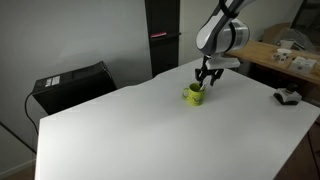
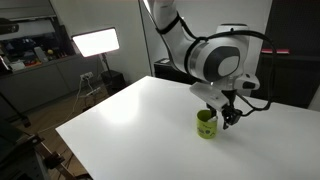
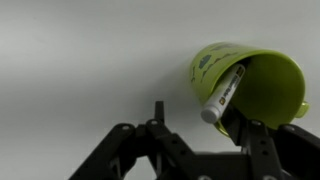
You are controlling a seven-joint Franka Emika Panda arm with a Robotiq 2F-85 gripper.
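A yellow-green mug (image 1: 194, 95) stands on the white table, also seen in exterior view 2 as a green mug (image 2: 207, 126). A white marker (image 3: 222, 95) leans inside it, one end sticking out past the rim toward my gripper. In the wrist view my gripper is open, its black fingers (image 3: 158, 118) spread apart. One finger lies outside the mug; the other is by the rim close to the marker. Whether it touches the marker cannot be told. From exterior view 1, my gripper (image 1: 207, 75) appears just above and behind the mug.
A black case (image 1: 74, 88) rests at the table's left edge. To the right lies a small dark object (image 1: 288, 96), near a wooden surface (image 1: 262, 56) holding cups. Most of the white table (image 1: 130, 125) is bare.
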